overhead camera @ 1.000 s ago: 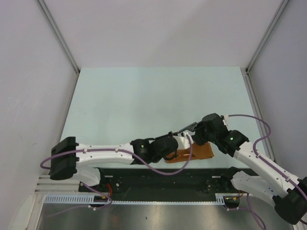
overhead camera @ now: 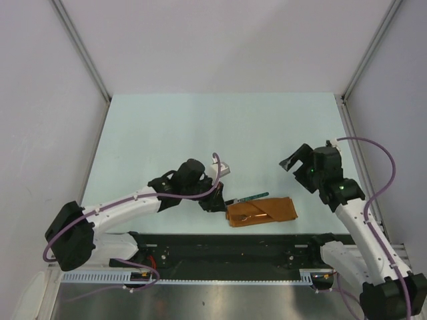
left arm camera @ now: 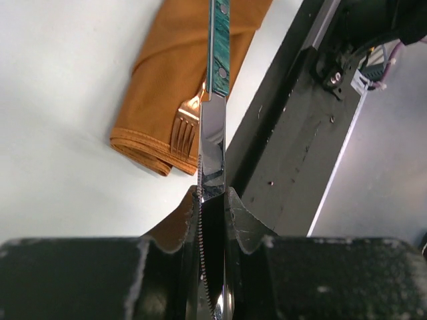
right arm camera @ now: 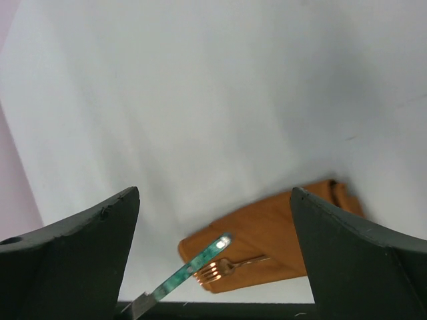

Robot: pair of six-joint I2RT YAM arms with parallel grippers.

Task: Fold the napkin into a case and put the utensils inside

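The orange napkin (overhead camera: 280, 210) lies folded near the table's front edge, with a copper fork (left arm camera: 187, 123) on it. A knife with a green handle (left arm camera: 219, 47) is held by its blade in my left gripper, its handle pointing out to the right over the napkin. In the right wrist view the knife (right arm camera: 207, 253) appears over the fork (right arm camera: 220, 267). My right gripper stands open with nothing between its fingers, up and to the right of the napkin in the top view.
The white table top (overhead camera: 173, 127) is clear behind and left of the napkin. A dark front edge (overhead camera: 220, 243) runs just below it.
The right gripper has moved away rightward from the knife and is open. The left gripper has moved back left and lower with the knife, uncovering more of the napkin.
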